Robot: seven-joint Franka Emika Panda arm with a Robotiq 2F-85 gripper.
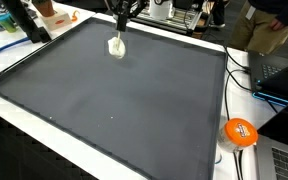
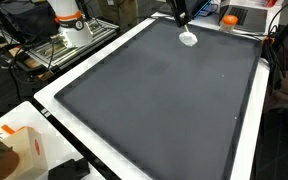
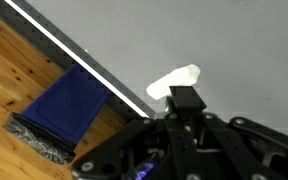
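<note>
A small white object (image 1: 116, 47), rounded at its lower end and with a thin light stem rising from it, is at the far edge of the dark grey board (image 1: 114, 100). My gripper (image 1: 122, 14) is shut on the upper end of that stem. In exterior view 2 the white end (image 2: 188, 38) hangs below the dark gripper (image 2: 180, 18), near the board's edge. From the wrist, the white piece (image 3: 174, 80) sticks out just beyond the closed fingertips (image 3: 185, 97). Whether it touches the board is hard to tell.
An orange-topped container (image 1: 238, 134) stands on the white table beside the board, with laptops close by. Tools and a terracotta-coloured pot (image 1: 44, 7) crowd the far left corner. A blue bin (image 3: 69, 105) lies beyond the board's edge. The board's surface is otherwise bare.
</note>
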